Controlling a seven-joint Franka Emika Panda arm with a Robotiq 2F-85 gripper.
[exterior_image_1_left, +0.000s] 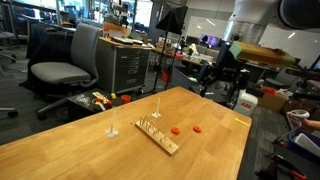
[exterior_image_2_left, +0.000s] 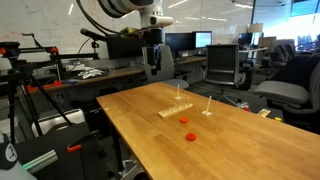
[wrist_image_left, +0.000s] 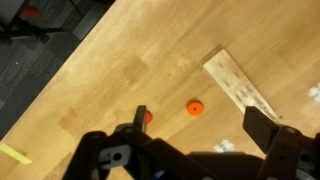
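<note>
Above the wooden table (exterior_image_1_left: 60, 150), my gripper hangs open with nothing between its fingers. Two small red-orange rings lie flat below it: one ring (wrist_image_left: 195, 107) shows between the fingers, while the other ring (wrist_image_left: 148, 117) is partly behind the left finger. A pale wooden strip (exterior_image_1_left: 157, 138) with a row of small marks or pegs lies nearby. On its far side, two thin uprights on white bases stand apart, a left upright (exterior_image_1_left: 112, 121) and a right upright (exterior_image_1_left: 157, 109). In the second exterior view, the gripper (exterior_image_2_left: 153, 68) is well above the tabletop.
An office chair (exterior_image_1_left: 65, 72) and a cabinet (exterior_image_1_left: 130, 70) stand behind the table. Several small coloured items (exterior_image_1_left: 101, 100) sit near its back edge. Most of the tabletop around the rings and strip is bare.
</note>
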